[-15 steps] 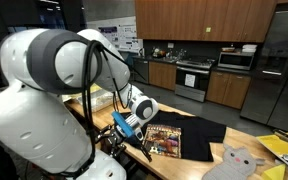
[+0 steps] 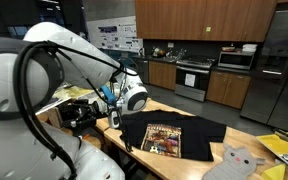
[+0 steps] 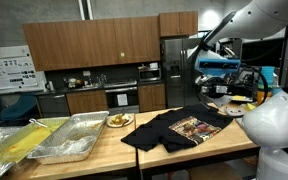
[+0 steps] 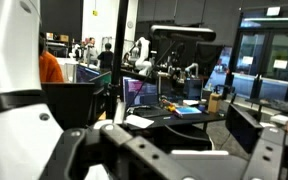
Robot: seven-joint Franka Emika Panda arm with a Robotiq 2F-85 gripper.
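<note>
A dark cloth [image 2: 199, 135] lies spread on the wooden table, with a colourful printed square [image 2: 162, 140] on top of it. In exterior view 2 the same cloth [image 3: 162, 134] and square [image 3: 192, 128] show at the table's right part. My gripper points away from the tabletop, out toward the room. Its dark fingers [image 4: 242, 125] stand wide apart in the wrist view, with no object visible between them. The arm's white wrist [image 2: 134, 95] is left of the cloth in exterior view 1.
A grey animal-shaped mat [image 2: 234, 164] lies near the front right of the table. A foil pan, a yellow-lined tray [image 3: 26, 140] and a plate of items [image 3: 120, 120] stand at the other end. Bare wood [image 3: 104, 147] lies between pan and cloth.
The arm's wrist has shifted up and left, and the forearm has swung closer to exterior view 1's camera. The gripper has turned leftward. The cloth and printed square have not moved.
</note>
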